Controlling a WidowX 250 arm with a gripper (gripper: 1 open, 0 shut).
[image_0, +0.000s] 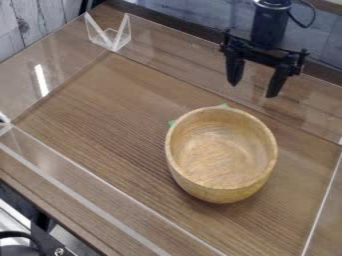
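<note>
My black gripper (255, 66) hangs at the upper right of the camera view, open, its two fingers spread above the wooden table with nothing visible between them. A round, light wooden bowl (221, 175) sits in the lower middle, apart from and in front of the gripper. A small green object (174, 124) is partly hidden behind the bowl's left rim.
The brown table (94, 140) is otherwise clear across its left and middle. A clear V-shaped plastic piece (110, 32) stands near the back left edge. Dark cables lie at the lower left corner.
</note>
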